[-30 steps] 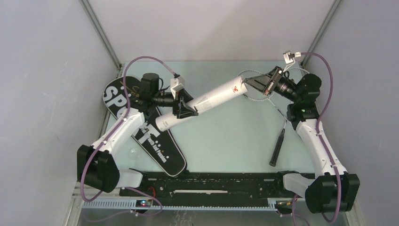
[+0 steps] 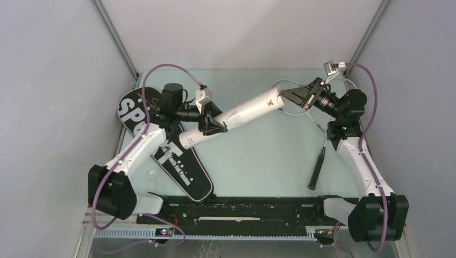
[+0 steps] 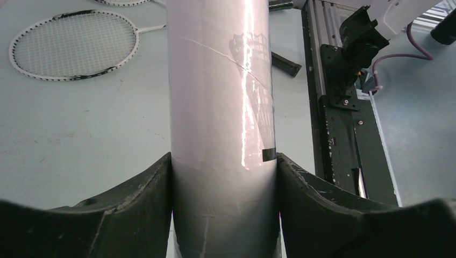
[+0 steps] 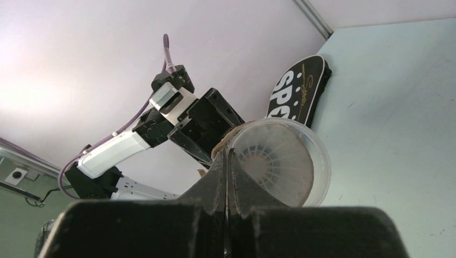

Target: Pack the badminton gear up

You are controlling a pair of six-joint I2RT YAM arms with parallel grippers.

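My left gripper (image 2: 214,124) is shut around the white shuttlecock tube (image 2: 250,110), holding it raised and slanted up to the right. In the left wrist view, the tube (image 3: 223,102) fills the space between the fingers. At its upper end, my right gripper is shut, its fingertips overlapping the edge of the clear round rim (image 4: 322,161). No object shows clearly between them; whether they pinch the rim, I cannot tell. A pale shuttlecock skirt (image 4: 277,156) is visible inside that end. Two rackets lie at right, one with its head (image 2: 290,92) partly behind my right gripper.
A black printed skateboard (image 2: 183,171) lies along the left side, partly under my left arm. One black racket handle (image 2: 317,171) points to the front. A faint clear round piece (image 2: 152,175) rests at front left. The table's middle (image 2: 253,161) is bare.
Hardly anything differs. The tube and left gripper have shifted very slightly to the right; my right arm has edged slightly left, its fingertips staying at the tube's end.
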